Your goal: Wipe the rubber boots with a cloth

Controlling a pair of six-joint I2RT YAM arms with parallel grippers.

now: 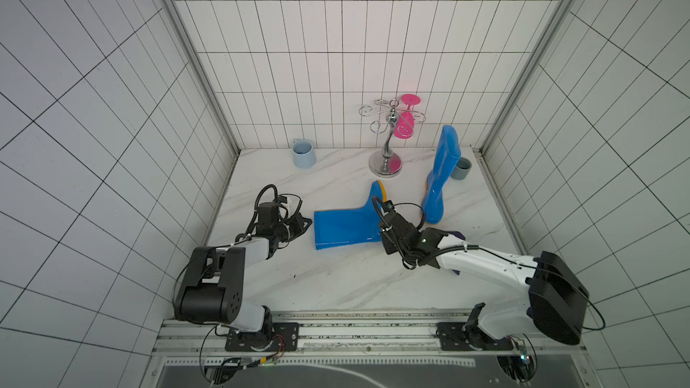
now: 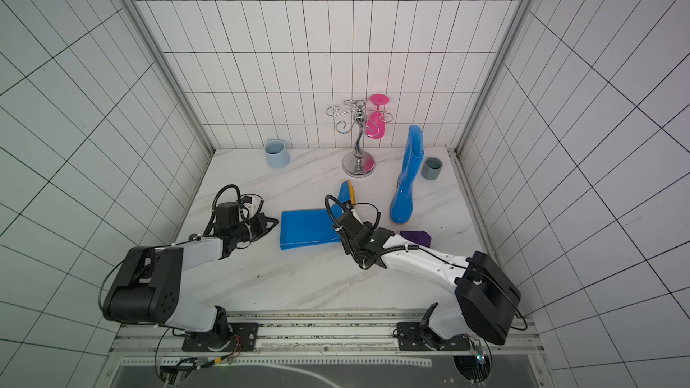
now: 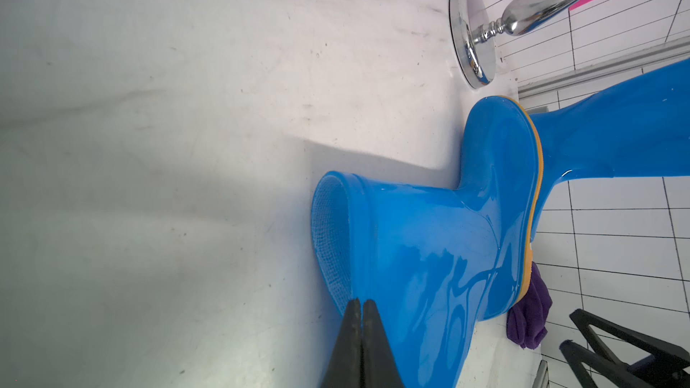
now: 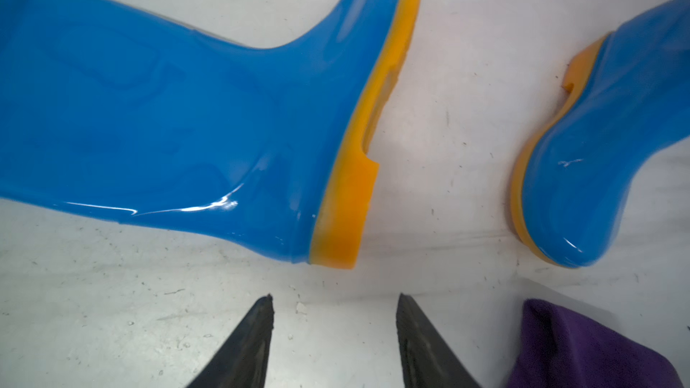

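One blue rubber boot with a yellow sole lies on its side mid-table, its opening facing left. The other boot stands upright at the back right. My left gripper is shut, nothing showing between its fingers; it points toward the lying boot's opening. In the right wrist view my right gripper stands open and empty over bare table, in front of the yellow heel. The crumpled purple cloth lies loose on the table to its right; in the top left view the right arm mostly covers it.
A chrome stand with a pink glass is at the back. A light blue mug sits back left, a grey cup behind the upright boot. The front of the tabletop is bare.
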